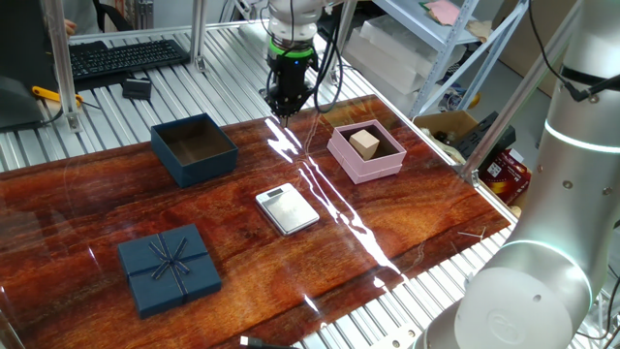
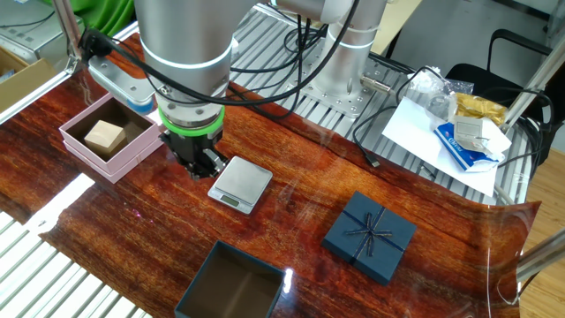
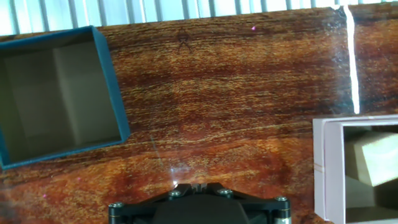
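Note:
My gripper (image 1: 285, 114) hangs above the back of the wooden board, between the dark blue open box (image 1: 194, 152) and the pink box (image 1: 366, 153). At the bottom of the wrist view its black fingers come together in the middle, with nothing visible between them. A pale wooden block (image 2: 105, 137) rests inside the pink box (image 3: 319, 168). The blue box (image 3: 115, 93) looks empty. Near the board's middle lies a flat silver scale (image 1: 287, 209), bare on top. A dark blue lid (image 1: 170, 270) with a ribbon bow lies flat by itself.
A white sheet (image 2: 415, 146) and a blue-and-white packet (image 2: 463, 148) lie beside the robot's base. One cable end (image 1: 254, 341) sits at the board's near edge. Clear wood (image 3: 217, 81) spreads between the two boxes.

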